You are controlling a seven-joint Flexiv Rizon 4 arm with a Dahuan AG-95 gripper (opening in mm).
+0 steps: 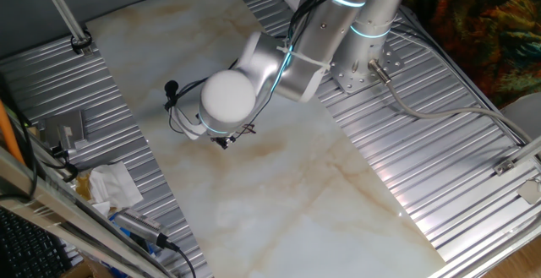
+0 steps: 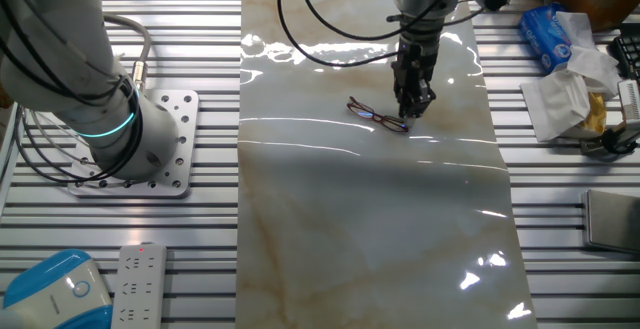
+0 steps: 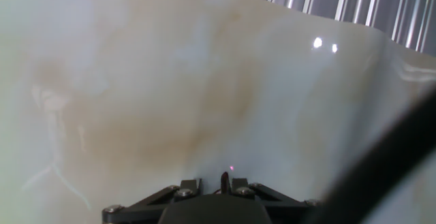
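Observation:
A pair of dark reddish glasses (image 2: 378, 117) is at the marbled sheet, slanting away from the gripper; whether it touches the sheet is unclear. My gripper (image 2: 414, 112) points down at the right end of the glasses, its fingertips close to or against the frame. In the wrist view, the gripper shows its two fingertips apart at the bottom edge. A thin dark piece stands between them, nearer the right one, possibly part of the glasses. Exterior view 1 shows only a bit of the glasses (image 1: 248, 129) beside the wrist. Whether the fingers grip the frame cannot be told.
The marbled sheet (image 2: 370, 239) is otherwise bare. Beyond its edge lie a blue packet (image 2: 545, 37), white tissue (image 2: 552, 107) and a dark grey box (image 2: 612, 221). A power strip (image 2: 138, 284) sits near the robot base. A cable loops beside the wrist.

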